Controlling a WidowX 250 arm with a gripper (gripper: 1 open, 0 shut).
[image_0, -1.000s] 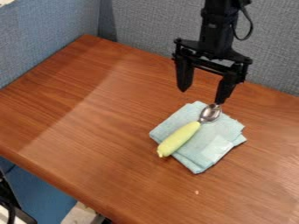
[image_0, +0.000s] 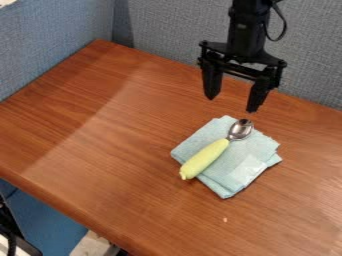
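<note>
My black gripper (image_0: 234, 92) hangs over the back right of the wooden table, open, with nothing between its two wide-set fingers. Below it lies a folded pale blue cloth (image_0: 246, 169). On the cloth rests a metal spoon (image_0: 241, 129) with a thick pale yellow handle, its bowl toward the back.
The wooden table (image_0: 100, 120) is bare on its left and front. Grey padded walls (image_0: 174, 30) border it at the back and left. The table's edge runs along the lower left.
The gripper has shifted very slightly over the last second, staying above the cloth. The objects on the table have not moved.
</note>
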